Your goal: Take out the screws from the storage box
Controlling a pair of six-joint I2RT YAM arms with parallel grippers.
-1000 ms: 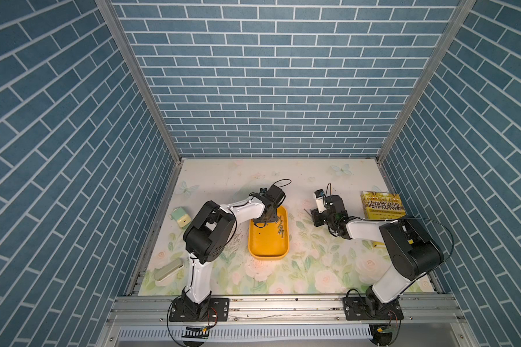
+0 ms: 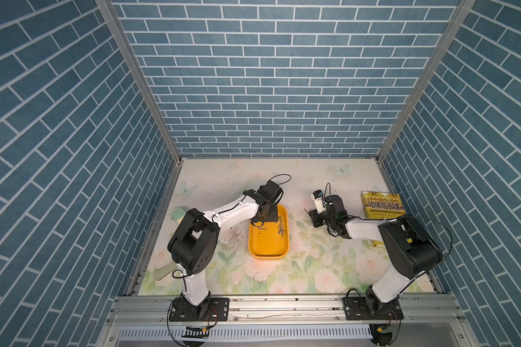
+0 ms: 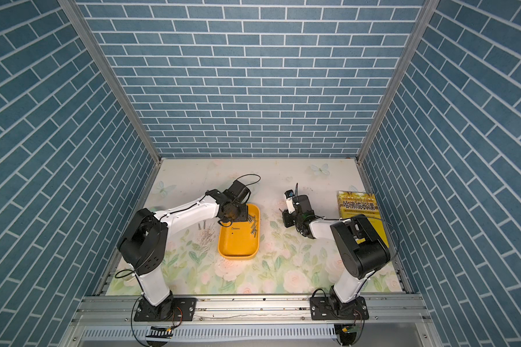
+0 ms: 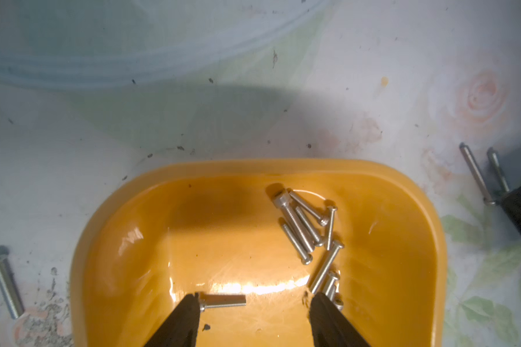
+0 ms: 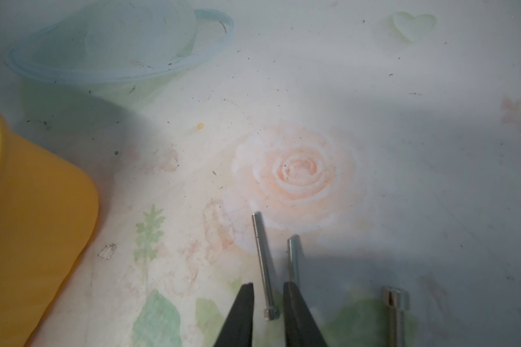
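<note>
The orange storage box [image 2: 268, 247] holds several screws [image 4: 295, 225] in its right part and a lone screw [image 4: 224, 304] at lower left, near my left gripper, which hovers over the box, open, nothing visible between its fingers. My right gripper is low over the table right of the box, fingers apart, beside two loose screws [image 5: 261, 248]; whether it touches them is unclear. A larger screw [image 5: 396, 312] lies further right. Outside the box at left, another screw [image 4: 5, 283] lies on the table in the left wrist view.
A yellow book [image 2: 382, 202] lies at the right edge. A green object [image 2: 178, 212] and a pale long object [image 2: 165, 270] lie at the left. The back of the table is mostly clear.
My left arm has shifted slightly left and up in the top left view, over the box. My right arm has barely moved.
</note>
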